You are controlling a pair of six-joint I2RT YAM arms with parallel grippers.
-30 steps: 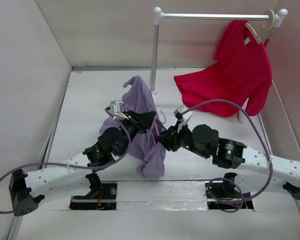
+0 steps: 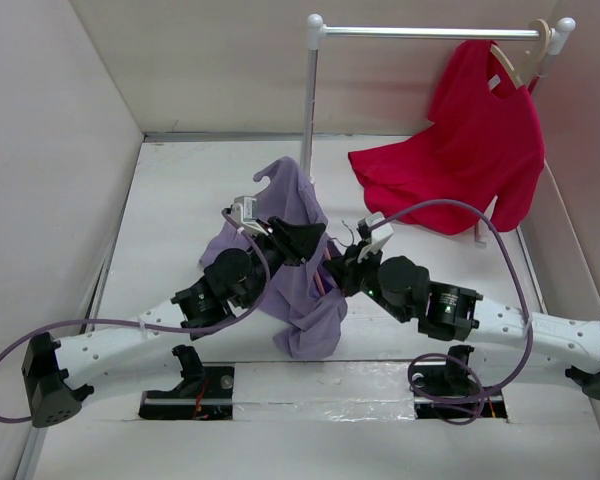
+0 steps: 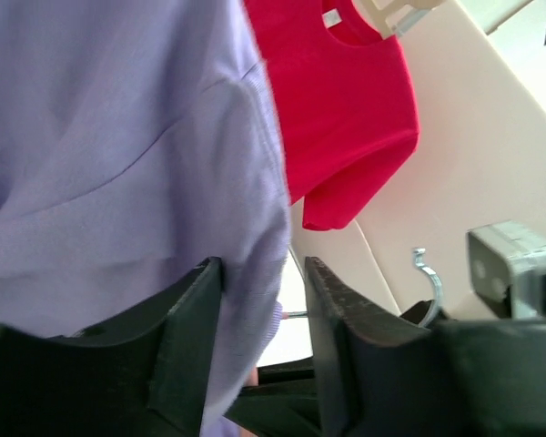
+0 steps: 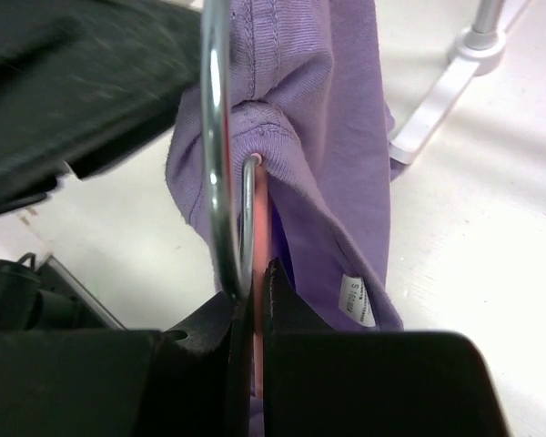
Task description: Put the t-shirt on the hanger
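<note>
A purple t-shirt [image 2: 305,330] hangs bunched between both grippers in the top view. My left gripper has its fingers apart around a purple fold in its wrist view; whether it pinches the cloth is unclear. My right gripper is shut on the hanger, whose metal hook sticks out free and whose pinkish bar [image 4: 259,214] runs up into the purple cloth. In the left wrist view, the hook [image 3: 428,278] shows at the right, beside the other arm.
A metal rack [image 2: 420,32] stands at the back, with a red shirt [image 2: 450,160] on a hanger at its right end. The white floor [image 2: 155,220] is clear at the left.
Both grippers have shifted slightly right in the top view, along with the upper part of the purple shirt.
</note>
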